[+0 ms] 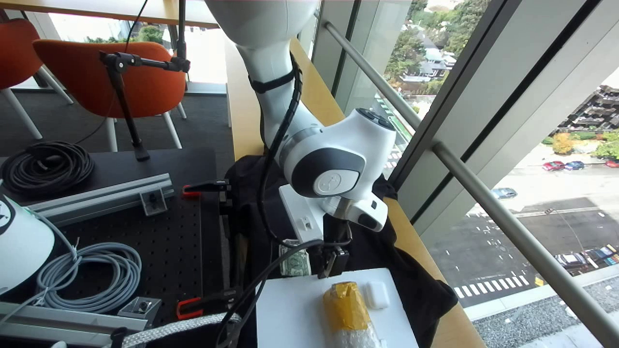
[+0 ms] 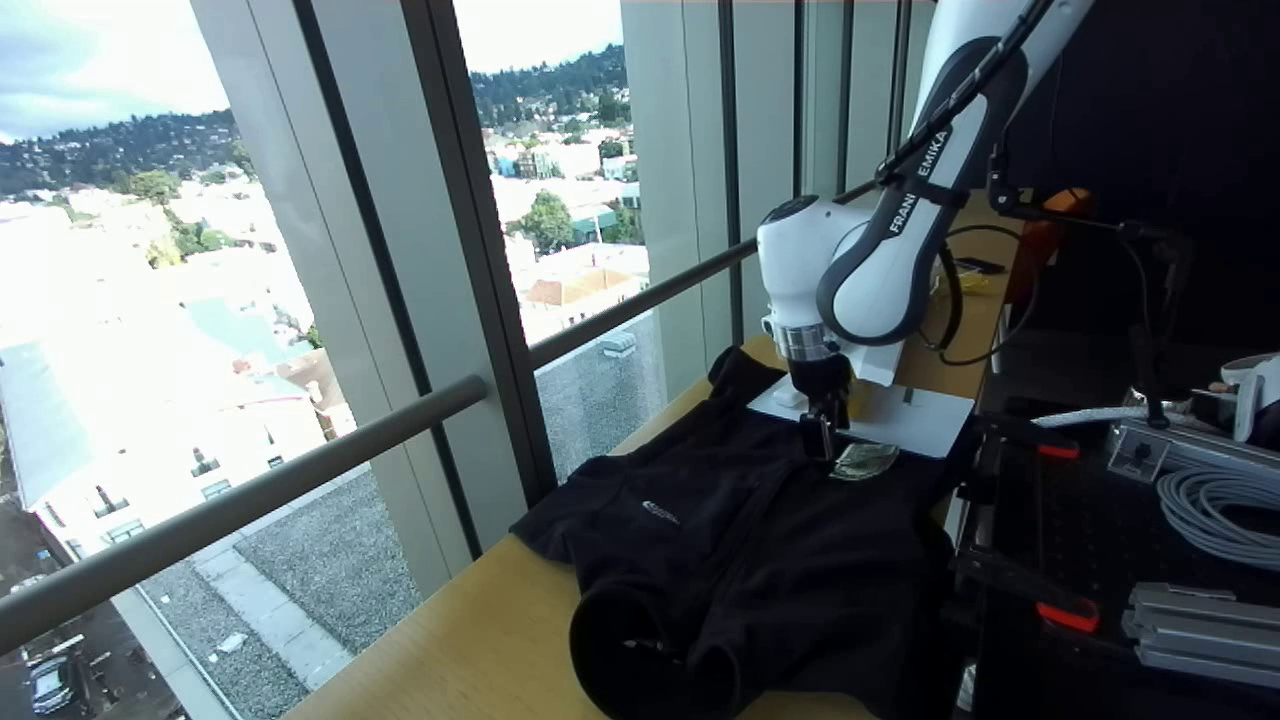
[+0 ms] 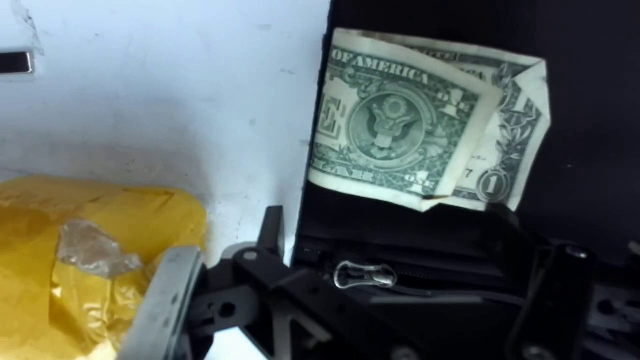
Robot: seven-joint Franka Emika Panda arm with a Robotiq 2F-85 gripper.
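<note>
My gripper stands open, nothing between its fingers, above a black jacket [image 2: 732, 516] and its zipper pull [image 3: 364, 275]. A folded dollar bill [image 3: 384, 123] lies on the jacket beside the white board [image 3: 150, 108], beyond the fingers in the wrist view. In exterior view 1, the bill [image 1: 296, 264] is just left of the gripper [image 1: 333, 262]. A yellow-wrapped package [image 3: 108, 240] with clear plastic rests on the board. Next to it sits a small white case [image 1: 377, 295]. Exactly how high the fingertips are above the jacket I cannot tell.
Windows and a metal rail [image 1: 487, 197] border one side of the wooden ledge [image 2: 480, 636]. Opposite stands a black perforated table with clamps [image 1: 191, 307], coiled cables [image 1: 93, 269] and aluminium bars. A dark cable [image 1: 264, 272] hangs from the arm over the board's edge.
</note>
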